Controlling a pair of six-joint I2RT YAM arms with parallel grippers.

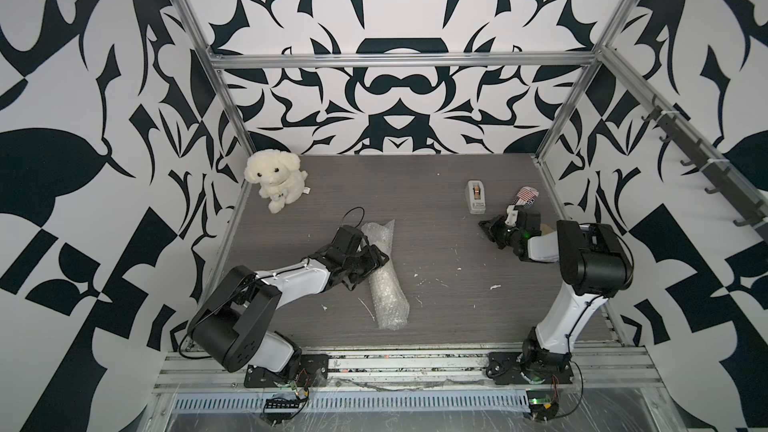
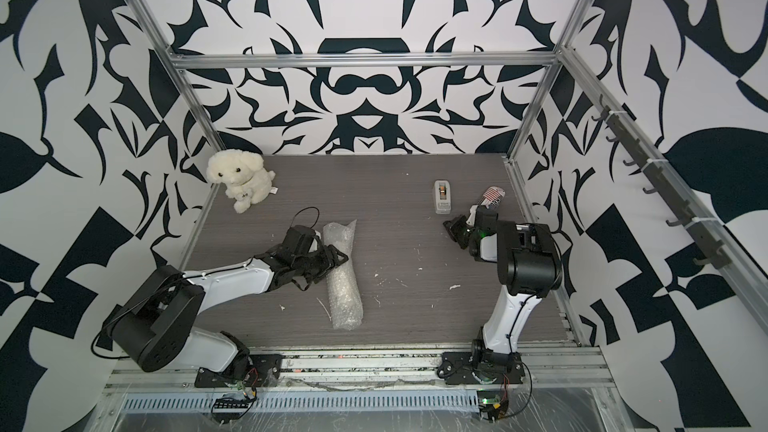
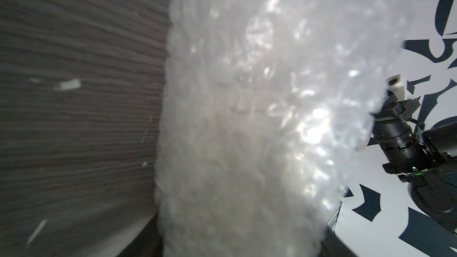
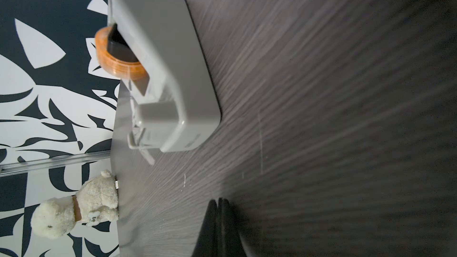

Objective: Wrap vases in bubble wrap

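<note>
A long bubble-wrap bundle lies front to back near the middle of the table; whatever is inside is hidden. My left gripper is shut on it at its upper half, and the wrap fills the left wrist view. My right gripper is shut with nothing between its fingertips, low over the table at the right, beside and in front of the white tape dispenser with its orange roll. The dispenser stands apart from the bundle.
A white plush dog sits at the back left. A small striped flag-patterned item lies at the right edge behind my right gripper. The back middle of the table is clear apart from small scraps.
</note>
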